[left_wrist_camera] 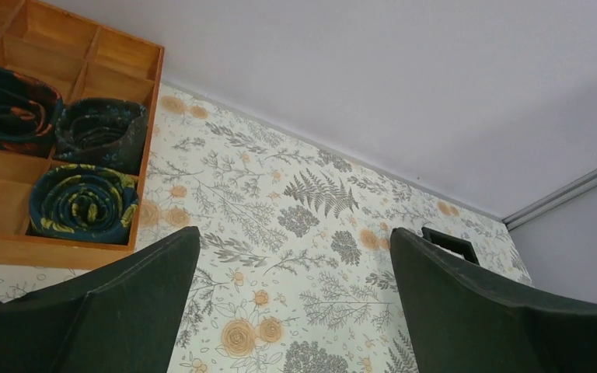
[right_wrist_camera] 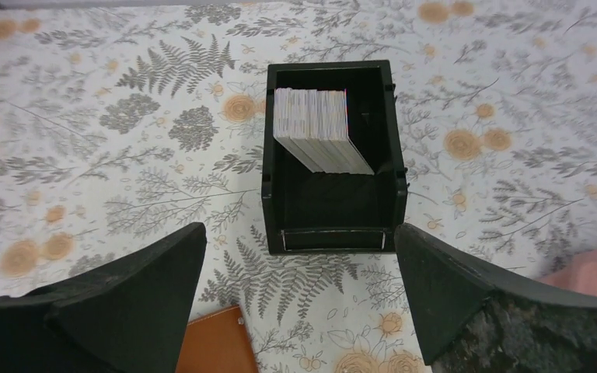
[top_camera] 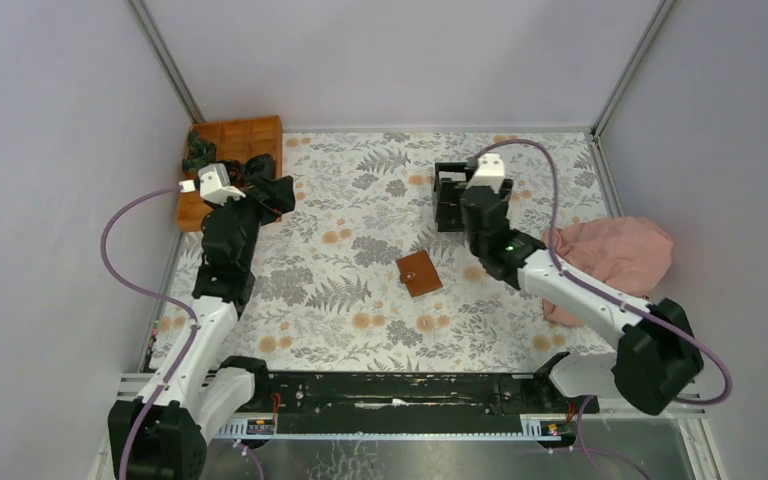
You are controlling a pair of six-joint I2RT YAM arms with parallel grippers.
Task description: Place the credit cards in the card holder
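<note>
A black box (right_wrist_camera: 334,206) holds a stack of white cards (right_wrist_camera: 313,120) leaning in its back part. My right gripper is open above the box's near end, with nothing between its fingers; in the top view its arm partly hides the box. A brown leather card holder (top_camera: 420,275) lies flat on the mat in front of the box, a little to the left; only part shows in the right wrist view. My left gripper stands open at the left side, beside the wooden compartment tray, holding nothing.
The wooden tray (left_wrist_camera: 116,50) at the back left holds several rolled dark fabric items (left_wrist_camera: 78,202). A pink cloth (top_camera: 610,255) lies bunched at the right edge. The middle of the floral mat (top_camera: 340,200) is mostly clear.
</note>
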